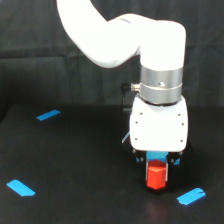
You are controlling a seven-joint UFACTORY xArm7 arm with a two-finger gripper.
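Note:
My gripper (156, 160) hangs low at the right of the camera view, its white body over a red block (156, 175). A blue piece (156, 155) shows just above the red block, below the gripper body. The fingers are mostly dark and hard to make out, so whether they grip the block is unclear.
Flat blue strips lie on the dark table (85, 170): one at back left (48, 114), one at front left (21, 188), one at front right (191, 196). The table's left and middle are otherwise clear.

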